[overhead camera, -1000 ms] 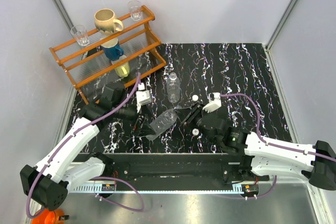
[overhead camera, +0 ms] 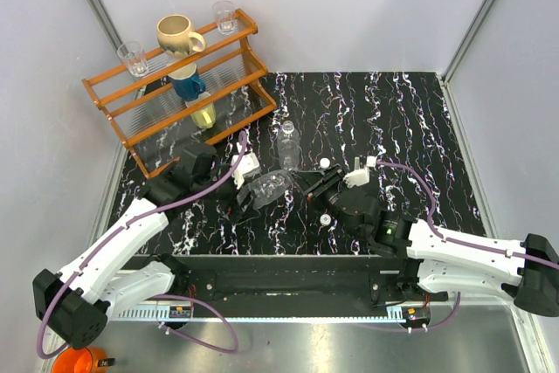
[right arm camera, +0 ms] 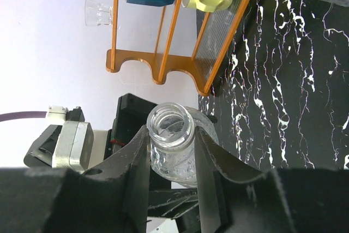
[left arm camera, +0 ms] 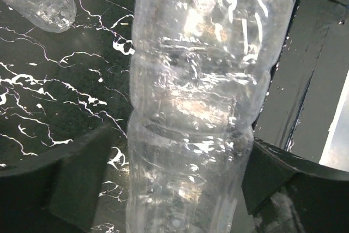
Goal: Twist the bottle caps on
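Note:
A clear plastic bottle [overhead camera: 272, 186] hangs tilted between the two arms. My right gripper is shut on its neck end, and the open mouth [right arm camera: 170, 124] shows no cap. At the other end, my left gripper is part open around the bottle body [left arm camera: 191, 102]; its right finger [left arm camera: 278, 184] lies close to the plastic, while a gap shows beside the blurred left finger [left arm camera: 76, 178]. A second clear bottle [overhead camera: 288, 146] stands behind. White caps lie on the table: one [overhead camera: 325, 163] behind my right gripper, another [overhead camera: 326, 219] in front of it.
At the back left stands a wooden rack [overhead camera: 249, 76] bearing a cream mug [overhead camera: 175, 37], a blue mug [overhead camera: 186, 83], a yellow-green cup [overhead camera: 203, 116] and glasses. Black marbled table [overhead camera: 393, 120] is clear at the back right.
My left gripper has come in toward the bottle's lower end and now surrounds it. The bottle has swung to a flatter tilt, its lower end further left. The right gripper has barely moved.

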